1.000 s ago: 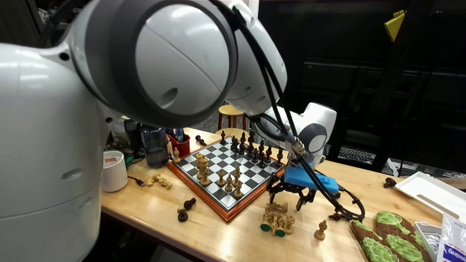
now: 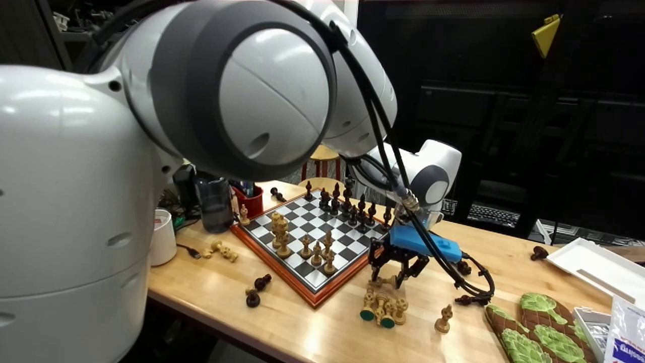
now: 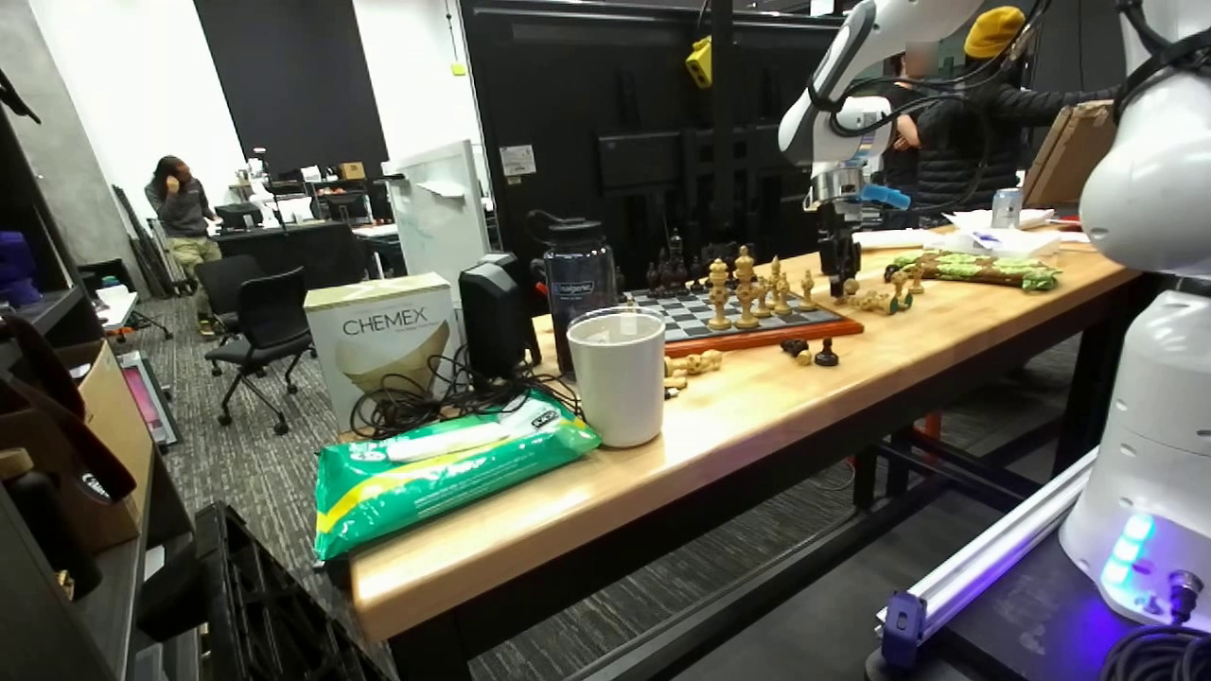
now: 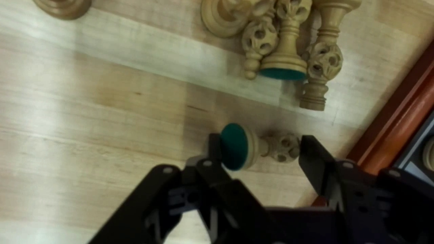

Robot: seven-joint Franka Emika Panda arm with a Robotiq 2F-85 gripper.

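Observation:
A pale carved chess piece (image 4: 285,147) lies on its side in the wrist view, its green-bottomed base toward the left. My gripper is shut on it lengthwise, one fingertip at the base and the other at the head. In exterior view 1 the gripper (image 2: 387,281) is low over the table, just right of the chessboard (image 2: 317,299). Close by lies a cluster of pale pieces (image 2: 381,300), mostly tipped over; in the wrist view a pale piece (image 4: 288,42) with a green base is among them.
Pale and dark pieces stand on the board. One pale piece (image 2: 444,318) stands alone on the table, near a leaf-patterned cloth (image 2: 541,329). Fallen dark pieces (image 2: 257,290) lie at the front edge. A white tray (image 2: 595,266) is at the right.
My gripper has come down slightly and its fingers have closed in on the lying pale piece. The other pieces look unmoved.

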